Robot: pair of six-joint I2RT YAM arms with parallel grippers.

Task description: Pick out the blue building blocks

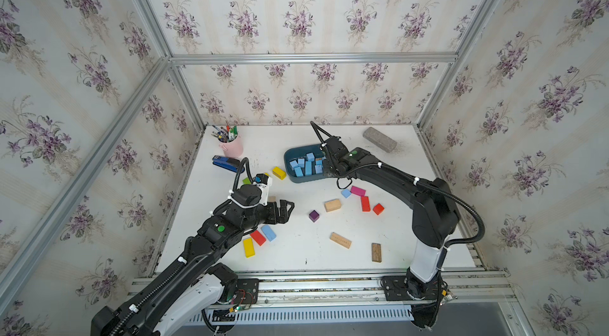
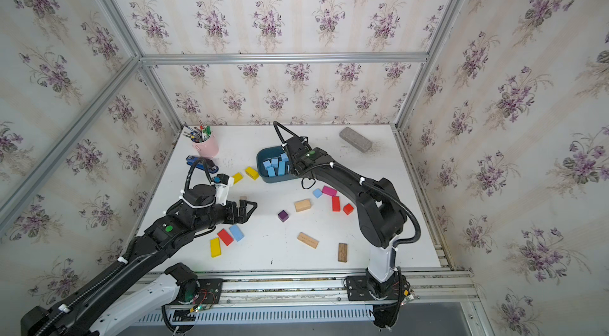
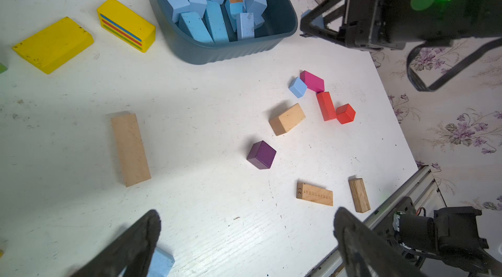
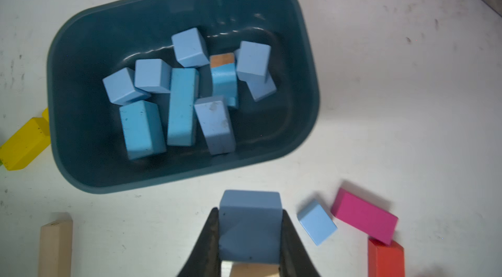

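A dark teal bin (image 4: 277, 130) at the back middle holds several blue blocks (image 4: 182, 107). My right gripper is shut on a blue block (image 4: 250, 219), held above the table at the bin's front edge. A small blue cube (image 4: 317, 222) lies loose in front of the bin, beside a pink block (image 4: 364, 214). Another blue block (image 1: 269, 232) lies at the front left, beside a red one, under my left arm. My left gripper (image 1: 282, 211) hangs open over the left of the table, nothing between its fingers.
Yellow (image 3: 52, 44), red (image 3: 345, 114), purple (image 3: 261, 154) and wooden blocks are scattered over the table. A pink pen cup (image 1: 231, 145) and a stapler (image 1: 225, 164) stand at the back left, a grey bar (image 1: 379, 138) at the back right.
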